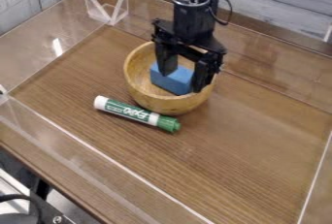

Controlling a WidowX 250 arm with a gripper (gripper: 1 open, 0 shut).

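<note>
My black gripper [184, 58] hangs over a yellow-tan bowl [140, 86], its fingers open on either side above a blue block [174, 80] that lies inside the bowl. The fingers partly hide the block and the bowl's far part. In front of the bowl, a white and green marker [136, 113] lies on the wooden table.
The wooden table [220, 160] is clear to the right and at the front. Clear plastic pieces stand at the back left, and a dark cable [19, 198] is at the front left edge.
</note>
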